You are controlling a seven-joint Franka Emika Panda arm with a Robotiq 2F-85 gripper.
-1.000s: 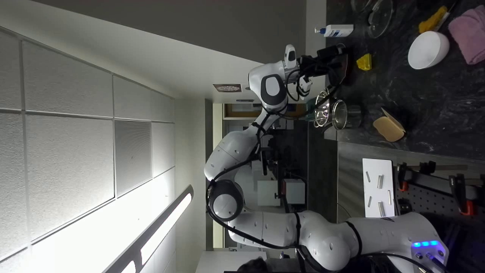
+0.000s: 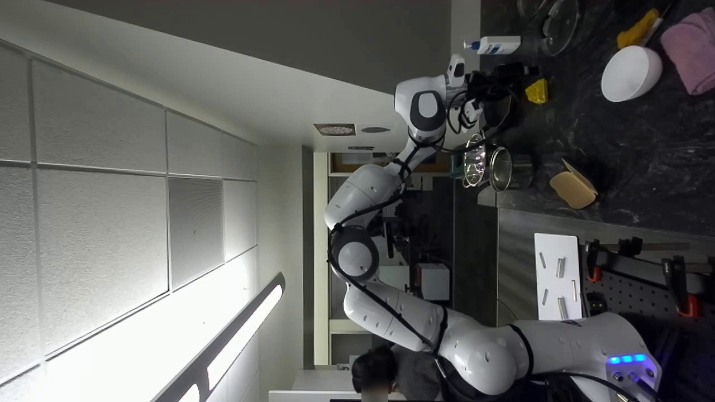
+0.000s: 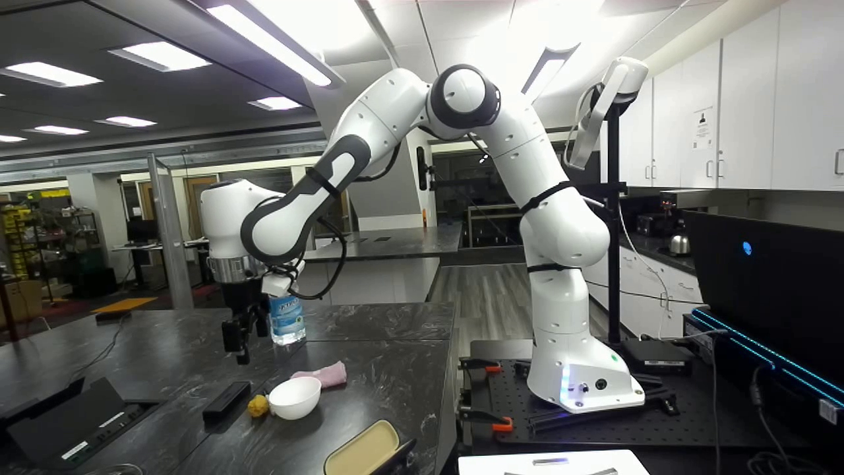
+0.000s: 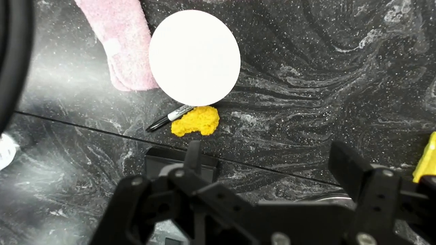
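Observation:
My gripper stands open above the dark table, its two fingers wide apart with nothing between them. Beyond the fingers in the wrist view lies a lumpy yellow piece (image 4: 196,121), touching or nearly touching a black marker (image 4: 163,120). A white round bowl (image 4: 195,57) sits just past both and covers the marker's far end. Beside the bowl is a pink towel (image 4: 128,53). Partly hidden at the right edge is a yellow block (image 4: 427,163). Exterior view 2 has the gripper (image 3: 237,347) hanging fingers down, well above the tabletop.
Under the left finger sits a black box (image 4: 182,161). A tan open case (image 3: 365,447) is near the table's front edge. Metal pots (image 2: 501,168), a white pump bottle (image 2: 499,44) and a glass dish (image 2: 559,27) stand elsewhere. Bare table stretches right of the bowl in the wrist view.
In exterior view 1 my arm has reached farther out, and the gripper has come down closer to the tabletop, shifting rightward and slightly up in the picture. The table objects have not moved.

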